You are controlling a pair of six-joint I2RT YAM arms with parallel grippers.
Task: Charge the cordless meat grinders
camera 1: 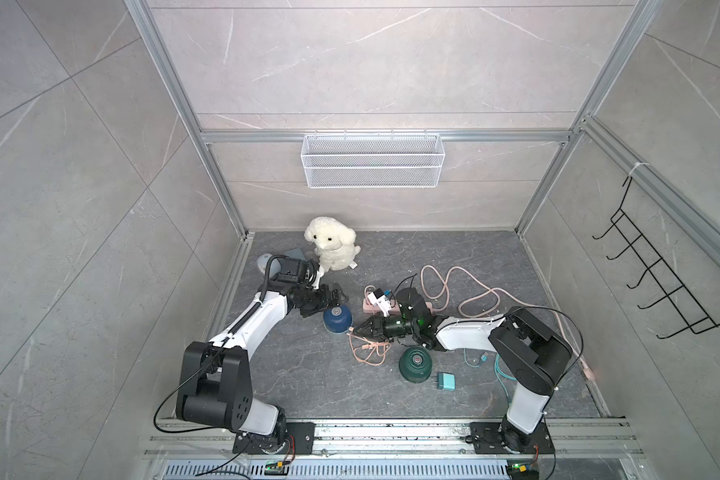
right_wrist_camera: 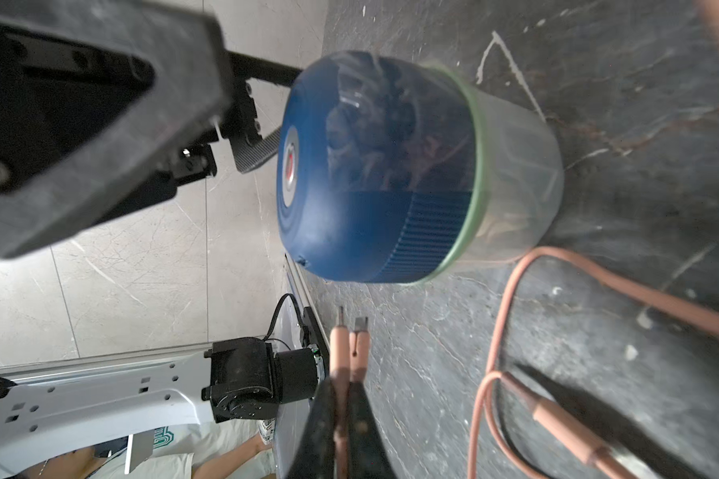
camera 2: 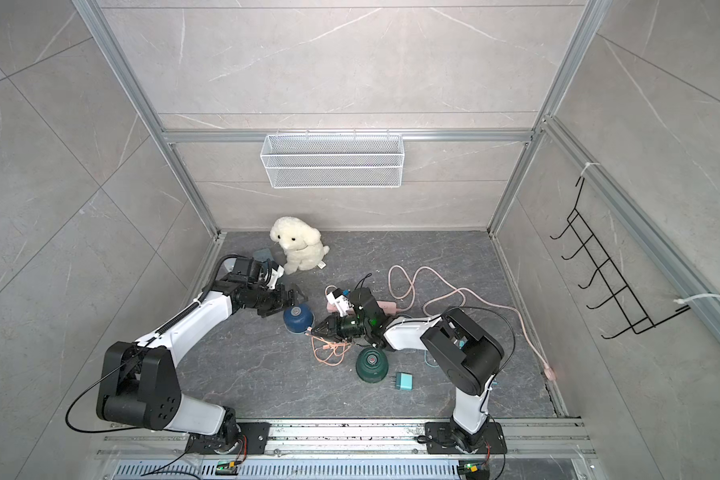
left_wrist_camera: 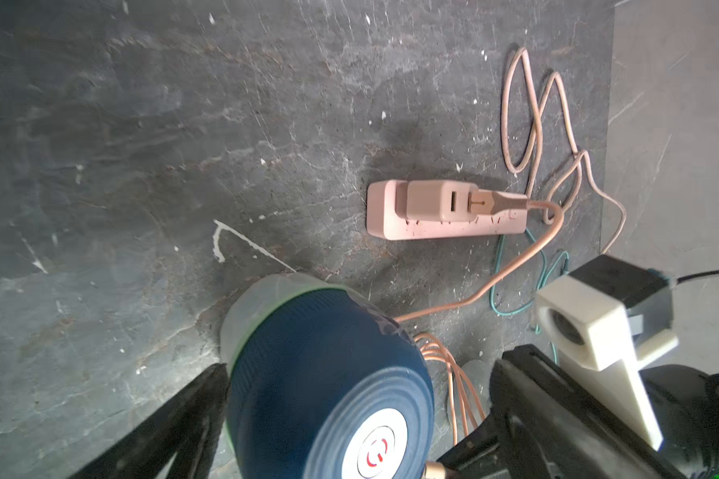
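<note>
The blue grinder (left_wrist_camera: 327, 383), with its power button, green rim and clear cup, stands on the grey table. My left gripper (camera 1: 332, 299) is open above its far side, and the left wrist view shows one finger (left_wrist_camera: 187, 427) on either side of the blue body. My right gripper is shut on a pink cable plug (right_wrist_camera: 348, 351), its metal tip pointing out just beside the grinder, apart from it. A small dark notch (right_wrist_camera: 301, 261) shows low on the blue housing. Nearer the front stands the green grinder (camera 1: 415, 365).
A pink power strip (left_wrist_camera: 387, 211) carries an adapter (left_wrist_camera: 435, 201) with the pink cable in it. Pink cable loops (camera 1: 369, 352) lie below the right gripper. A teal adapter (camera 1: 446, 381) and plush dog (camera 1: 333, 242) stand apart. The front left table is clear.
</note>
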